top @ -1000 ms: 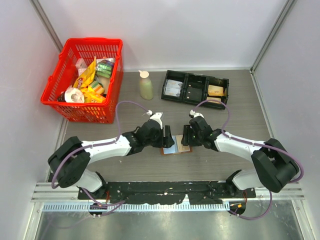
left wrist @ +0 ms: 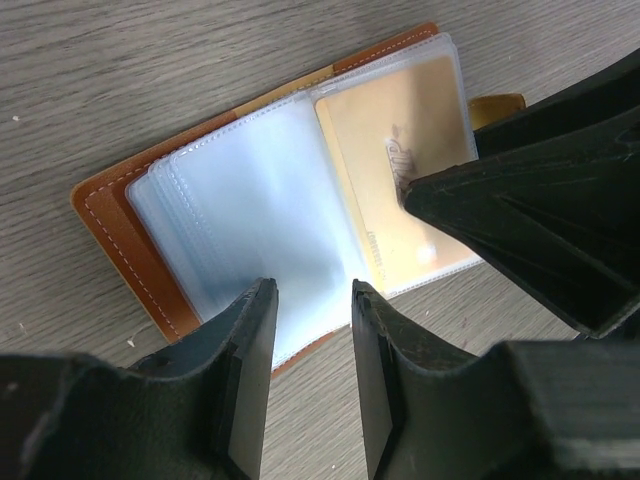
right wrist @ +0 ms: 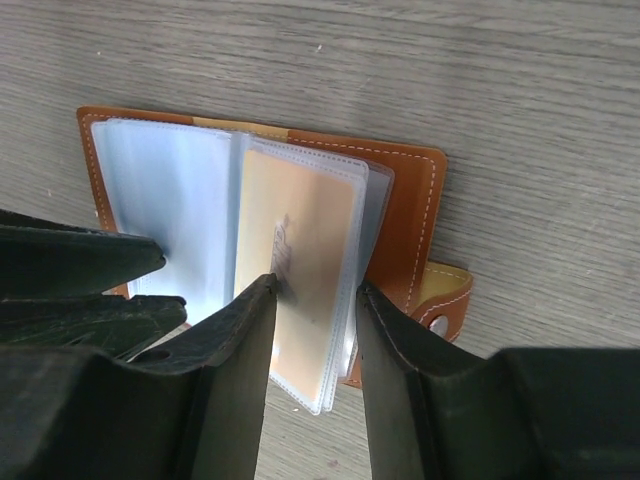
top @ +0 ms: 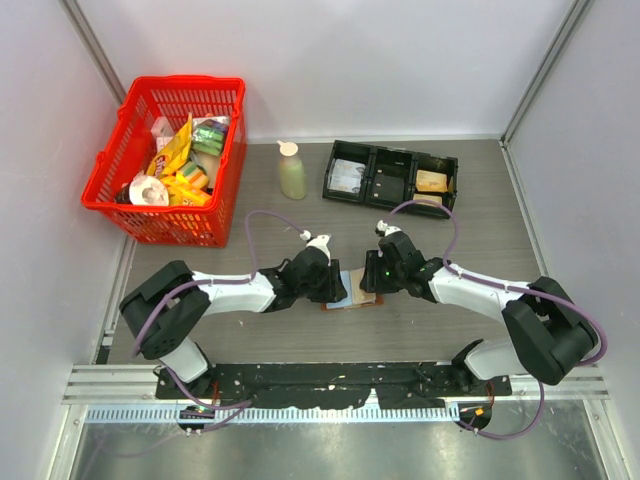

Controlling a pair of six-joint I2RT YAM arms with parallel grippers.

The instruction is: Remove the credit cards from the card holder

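Note:
The brown leather card holder (left wrist: 130, 247) lies open on the table between my grippers, with white-blue plastic sleeves (right wrist: 174, 205) and a beige card (left wrist: 387, 157) in a clear sleeve (right wrist: 298, 238). My left gripper (top: 326, 288) hangs over the holder's left half; in its wrist view its fingertips (left wrist: 258, 305) are apart over the white sleeve. My right gripper (top: 374, 283) is over the beige side, fingers (right wrist: 240, 360) open and apart at the beige card's sleeves.
A red basket (top: 100, 180) of packages stands back left, a bottle (top: 292, 172) at the back middle, and a black divided box (top: 390, 185) back right. The table around the holder is clear.
My left gripper has moved slightly and settled over the holder's left half since a second ago. The right arm looks still.

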